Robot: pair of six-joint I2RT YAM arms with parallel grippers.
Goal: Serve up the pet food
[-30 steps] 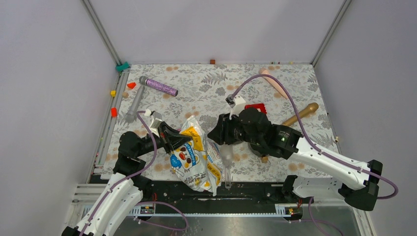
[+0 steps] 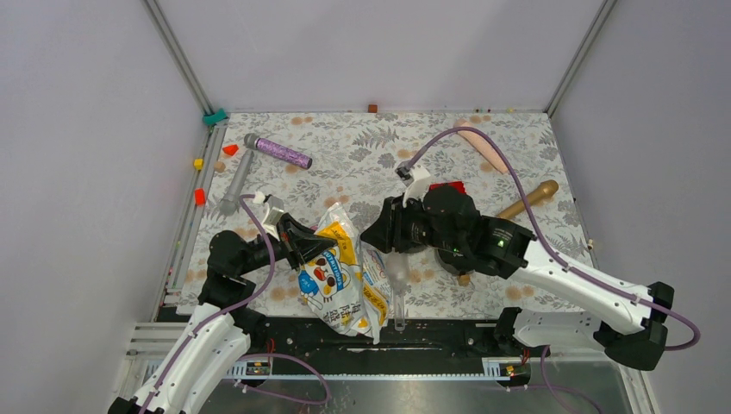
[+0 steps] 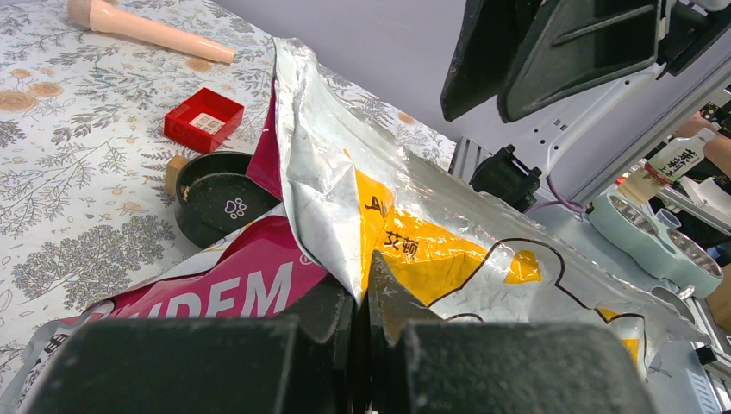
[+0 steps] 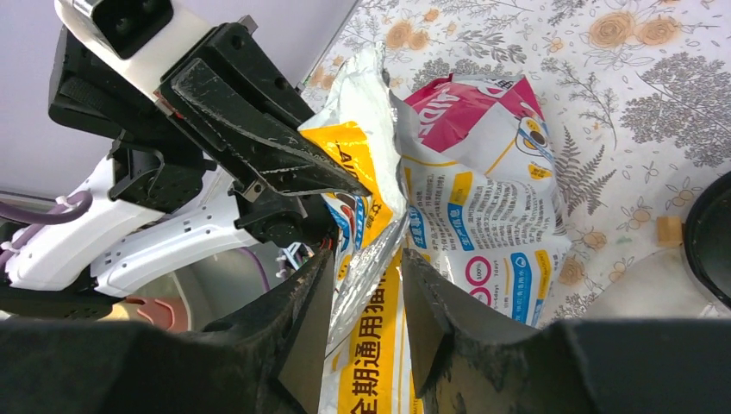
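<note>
A crinkled pet food bag (image 2: 332,285) stands at the front of the table, my left gripper (image 2: 321,244) shut on its folded top. My right gripper hangs just right of it, part open, fingertips at a silvery fold of the bag; whether they touch it I cannot tell. A black bowl with a paw print (image 3: 234,206) is partly hidden under the right arm in the top view. A clear tool (image 2: 399,297) lies beside the bag.
A red box (image 3: 203,118), a pink roller (image 2: 483,147) and a wooden pin (image 2: 540,194) lie behind and right. A purple tube (image 2: 282,152) and grey tube (image 2: 237,183) lie back left. The back middle is clear.
My right arm has shifted slightly near the bag, now a little higher in the top view than about a second ago. The left gripper and bag stay still.
</note>
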